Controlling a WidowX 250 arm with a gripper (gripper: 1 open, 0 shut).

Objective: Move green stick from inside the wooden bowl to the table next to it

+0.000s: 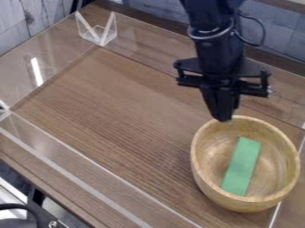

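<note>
The green stick [241, 166] lies inside the round wooden bowl [210, 183], slanting along its floor near the middle. The bowl rests at the table's lower right. My black gripper [223, 116] points down at the bowl's far rim, left of centre, with its dark tip close to that rim in the picture. Whether it touches the rim is unclear. The stick is plainly apart from the gripper. From this angle the fingers blend together, so their opening cannot be made out.
Bare wooden table [113, 116] spreads to the left of the bowl. A clear, angular plastic piece [98, 29] stands at the far left corner. Black cables [30, 212] sit at the lower left, outside the table's edge.
</note>
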